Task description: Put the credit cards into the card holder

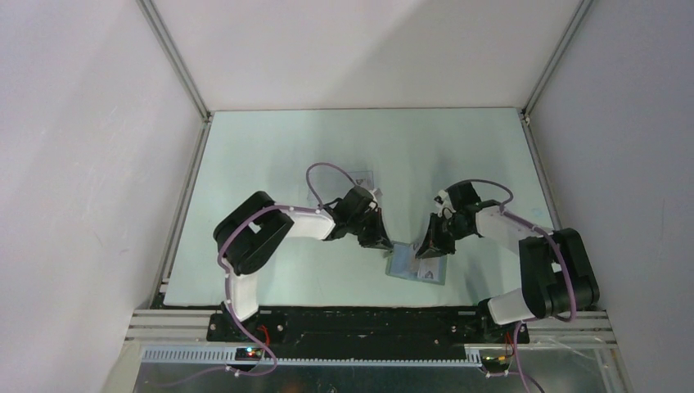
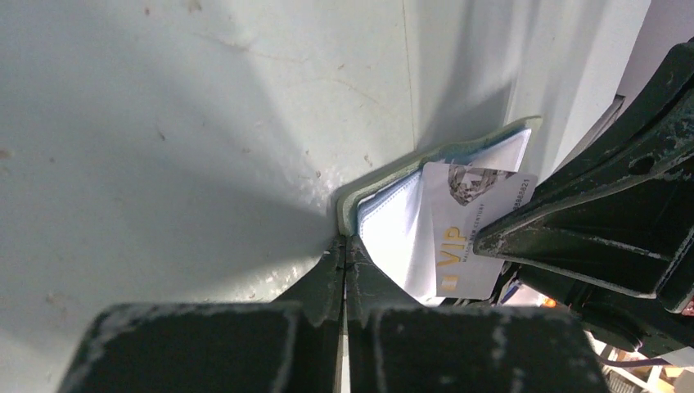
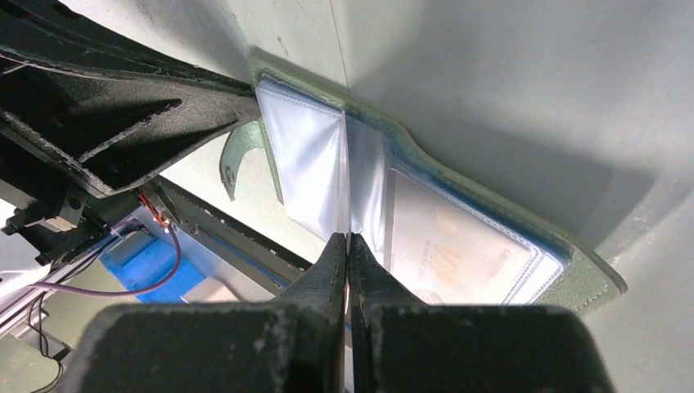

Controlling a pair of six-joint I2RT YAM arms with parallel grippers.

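Note:
The blue card holder point(image 1: 403, 259) with its pale green border lies open near the table's front edge. My left gripper is shut on the border at the holder's left edge. From the right, my right gripper is shut on a thin white VIP card point(image 2: 470, 205), which stands upright over the holder. The right wrist view shows this card edge-on, its far end at the holder's back border. A second card point(image 3: 446, 246) lies under the clear right-hand pocket. Whether the upright card is inside a pocket I cannot tell.
A clear tray point(image 1: 362, 176) with a card in it lies behind my left arm and is partly covered by it. Much of the table point(image 1: 262, 151) is bare. The two grippers are close together over the holder.

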